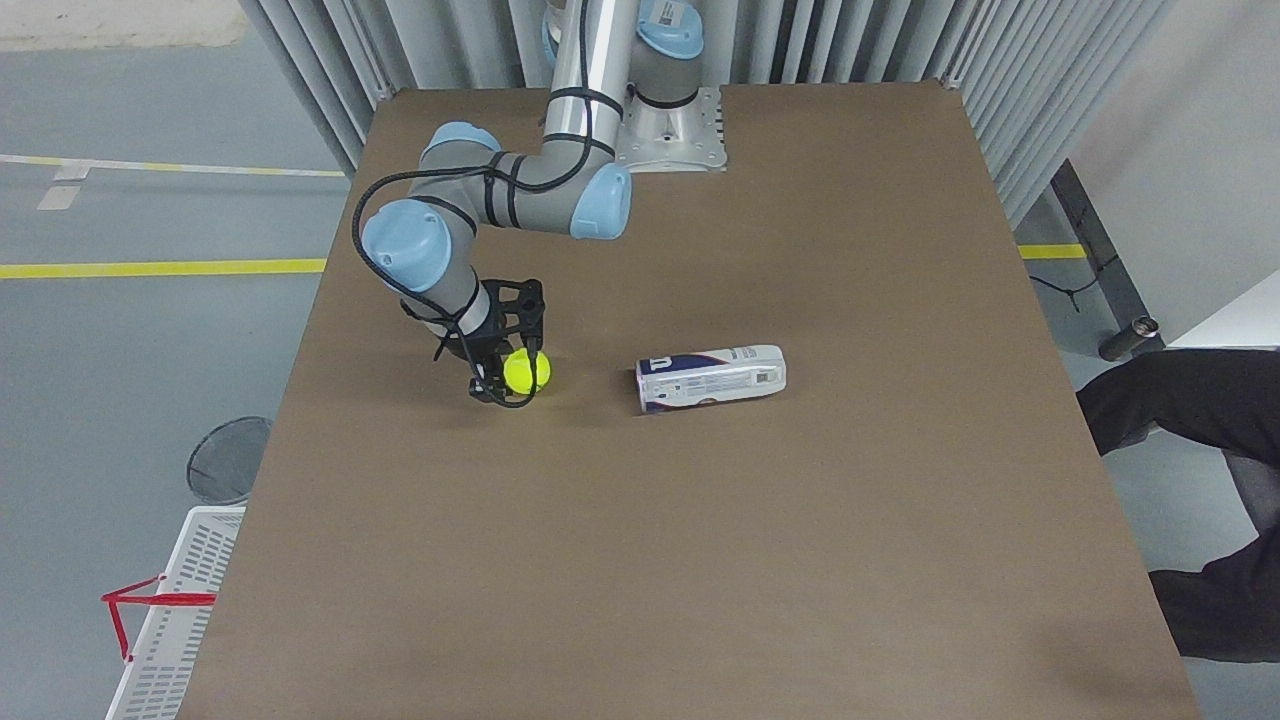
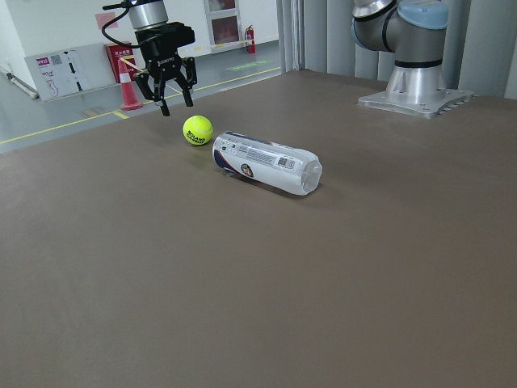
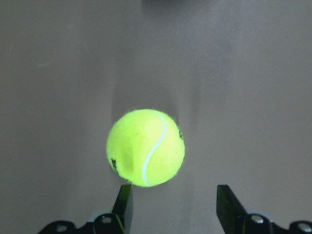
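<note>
A yellow-green tennis ball rests on the brown table, left of a white cylindrical tube with a clear end, lying on its side. My black gripper hangs above and slightly beside the ball in the left view. In the wrist view the ball lies just ahead of the fingertips, nearer the left one. The fingers stand apart with nothing between them.
The robot base stands at the table's back. A white crate and a mesh bin are on the floor beside the table's left edge. Most of the tabletop is clear.
</note>
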